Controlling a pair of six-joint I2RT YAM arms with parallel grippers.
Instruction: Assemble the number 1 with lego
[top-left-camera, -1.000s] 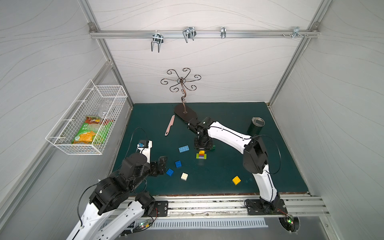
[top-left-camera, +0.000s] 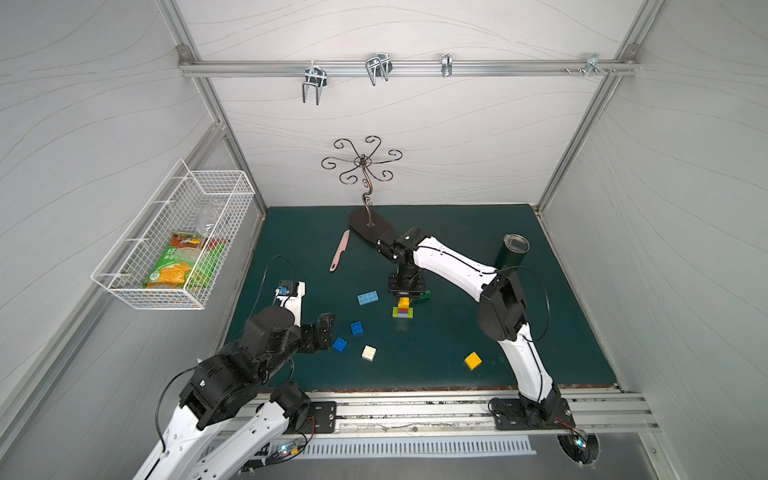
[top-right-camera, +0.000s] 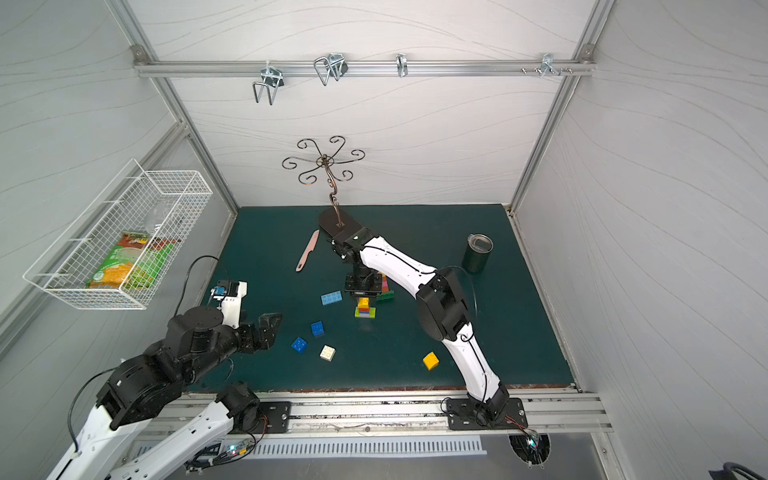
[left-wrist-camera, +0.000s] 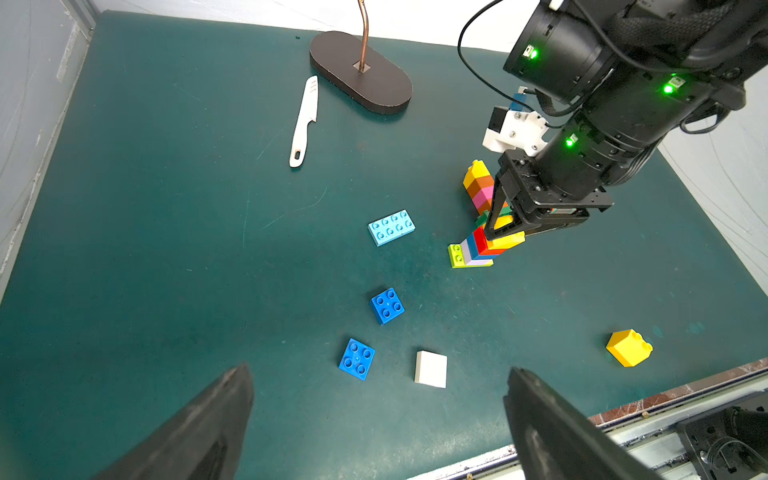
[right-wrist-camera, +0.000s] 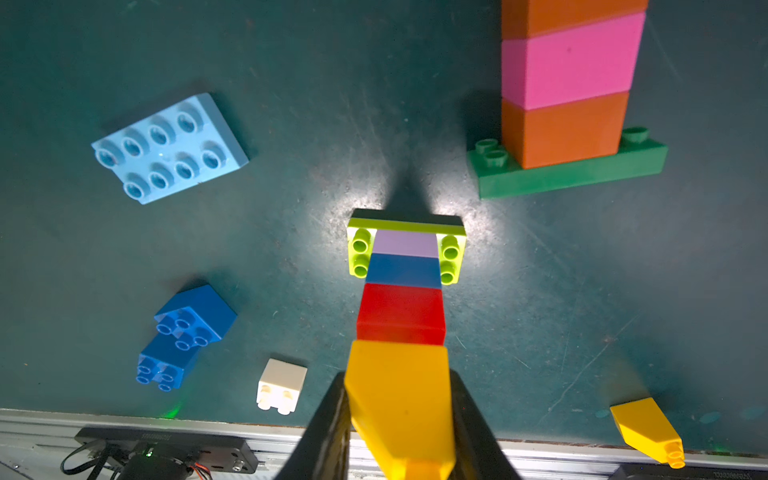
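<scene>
A stack rises from a lime-green base plate (right-wrist-camera: 360, 264): a lilac brick (right-wrist-camera: 406, 243), a blue brick (right-wrist-camera: 403, 270), then a red brick (right-wrist-camera: 400, 313). Over the red one is a yellow sloped brick (right-wrist-camera: 397, 384), and my right gripper is shut on it. No gap shows between yellow and red in the right wrist view; whether they are pressed together I cannot tell. A second stack of orange and pink (right-wrist-camera: 572, 60) bricks stands behind on a dark-green plate (right-wrist-camera: 572, 177). Well left and front, my left gripper is open and empty.
Loose bricks lie about: light blue (left-wrist-camera: 391, 228), two dark blue (left-wrist-camera: 388, 305), white (left-wrist-camera: 431, 369) and yellow (left-wrist-camera: 629, 347). Behind are a knife (left-wrist-camera: 304, 121), a dark stand (left-wrist-camera: 361, 72) and a can (top-right-camera: 477, 253). The table's right half is mostly clear.
The right arm's elbow has shifted slightly left and the gripper's tilt over the stack has changed a little. The left arm and loose bricks have not moved.
</scene>
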